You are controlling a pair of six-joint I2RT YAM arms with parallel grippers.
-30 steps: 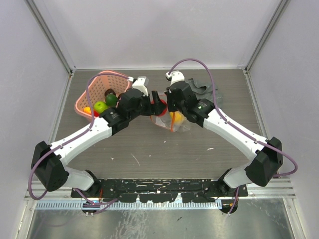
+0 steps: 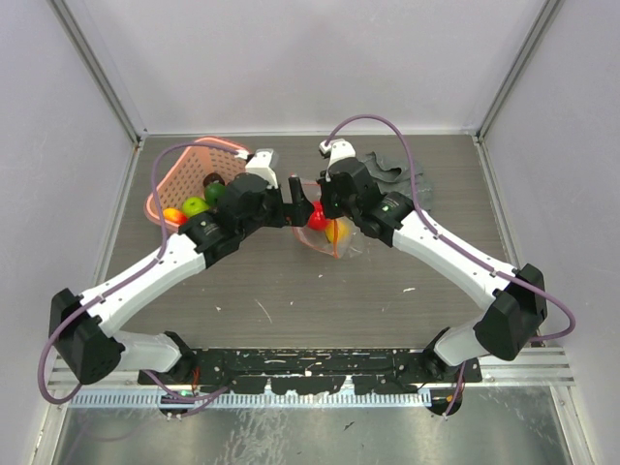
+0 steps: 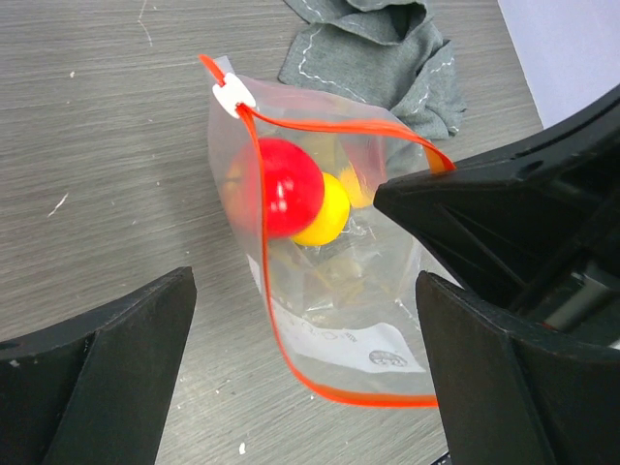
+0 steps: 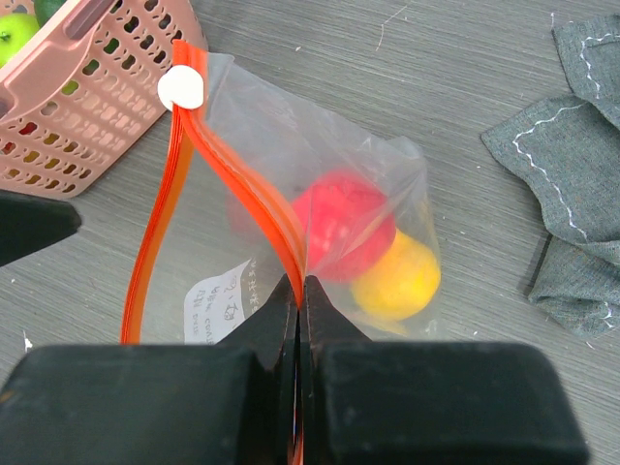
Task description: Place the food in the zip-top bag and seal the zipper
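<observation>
The clear zip bag (image 3: pixel 349 329) stands open with orange zipper edges and a white slider (image 3: pixel 235 95), holding a red fruit (image 3: pixel 291 189) and a yellow one (image 3: pixel 325 215). My right gripper is shut on the bag's orange-edged rim, visible in the right wrist view. My left gripper is open just beside the bag, its fingers apart with the bag beyond them.
A pink basket (image 2: pixel 170 189) of fruit sits at the back left. A crumpled grey cloth (image 2: pixel 402 179) lies behind the bag to the right. The front of the table is clear.
My left gripper and arm have drawn back slightly to the left, away from the bag. The right gripper has hardly moved.
</observation>
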